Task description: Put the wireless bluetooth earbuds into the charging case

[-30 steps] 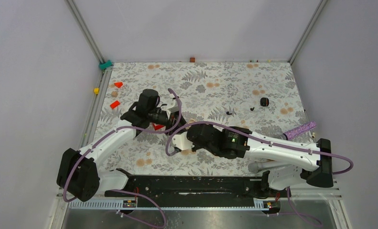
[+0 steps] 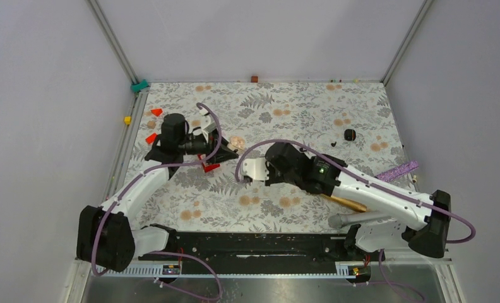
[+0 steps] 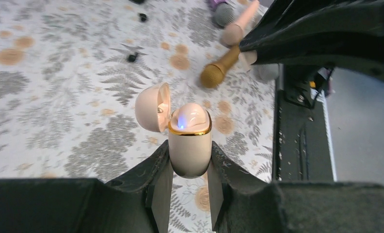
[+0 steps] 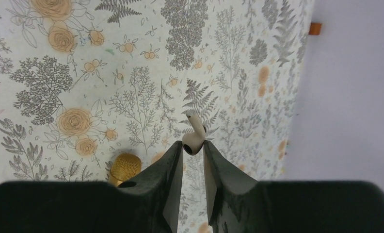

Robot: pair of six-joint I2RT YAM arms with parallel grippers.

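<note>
In the left wrist view, the pale charging case [image 3: 189, 154] is held upright in my shut left gripper, its lid [image 3: 149, 109] open and a blue light showing by an earbud [image 3: 192, 115] seated inside. My right gripper holds a pale earbud between its fingertips; in the left wrist view it hangs at the upper right, apart from the case. In the top view the two grippers face each other over the middle of the mat.
The floral mat [image 2: 266, 113] is mostly clear. A gold microphone [image 3: 212, 73], other cylinders and small black items lie on the right; red pieces [image 2: 156, 112] lie on the left.
Both grippers have moved apart and toward the back of the mat: the left one leftward with the case, the right one slightly rightward.
</note>
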